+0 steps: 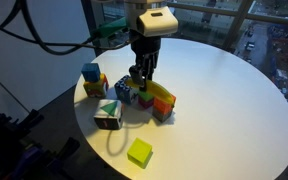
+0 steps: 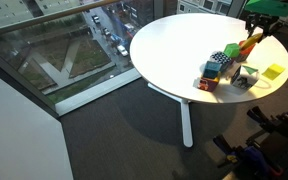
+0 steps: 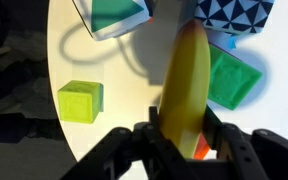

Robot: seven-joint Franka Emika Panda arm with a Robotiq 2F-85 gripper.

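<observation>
A long yellow object (image 3: 189, 82), curved and banana-like with a brown tip, lies between the fingers of my gripper, which is shut on it. In exterior view 1 the yellow object (image 1: 163, 88) shows just below the gripper (image 1: 141, 80), amid the blocks. Beneath it in the wrist view are a green block (image 3: 233, 78) and a bit of a red-orange block (image 3: 202, 147). Whether the yellow object touches these blocks, I cannot tell. In exterior view 2 the yellow object (image 2: 250, 41) is small and partly covered.
A black-and-white patterned block (image 3: 234, 14), a white block with a green face (image 1: 108, 114) and a lime block (image 1: 140, 152) stand nearby on the round white table (image 1: 224, 110). Stacked blocks with a blue one on top (image 1: 91, 72) are at the left. The table's right side is clear.
</observation>
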